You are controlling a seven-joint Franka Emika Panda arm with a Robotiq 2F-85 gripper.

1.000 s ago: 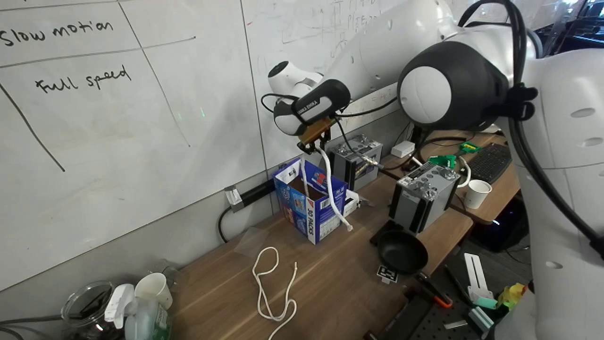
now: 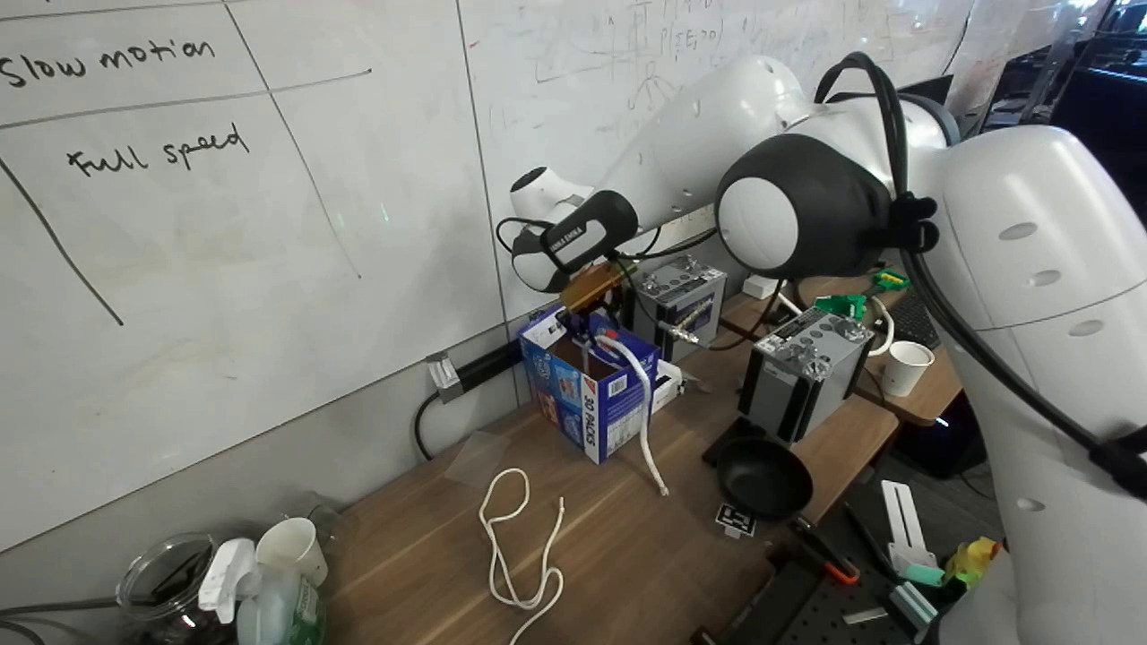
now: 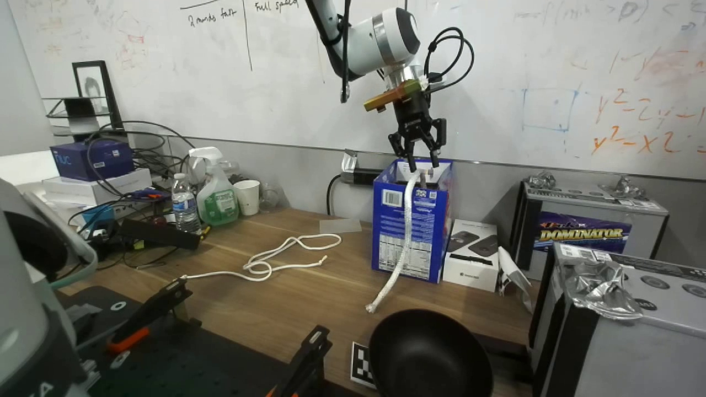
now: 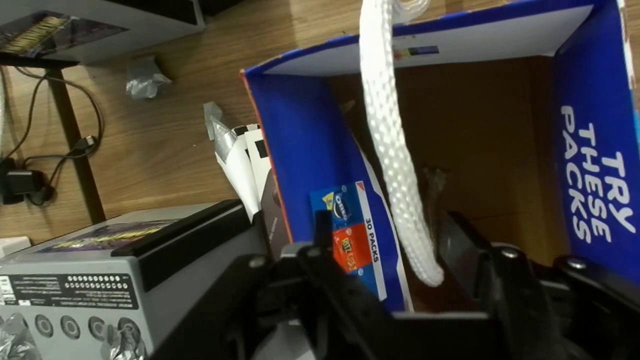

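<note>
A thick white rope (image 3: 405, 245) drapes over the near wall of a blue snack box (image 3: 387, 221); its outer end rests on the table. In the wrist view, the rope's other end (image 4: 427, 273) reaches over the open box. My gripper (image 3: 423, 166) points down at the box's mouth, fingers apart. This inner end of the rope lies between the fingers in the wrist view, nearer the right finger (image 4: 459, 246), with a visible gap to the left finger (image 4: 324, 231). Any contact with the right finger is unclear. A thinner white cord (image 2: 496, 543) lies loosely on the table.
A white phone box (image 3: 471, 255) stands beside the blue box, with grey batteries (image 3: 615, 311) further right. A black pan (image 3: 430, 357) sits in front. Behind is the whiteboard (image 2: 355, 215). Bare table (image 2: 613, 559) stretches around the thin cord.
My gripper has come down from above the box to its mouth. With it the thick rope has sunk, and its outer end has dropped lower, onto the table. The box and thin cord are unmoved.
</note>
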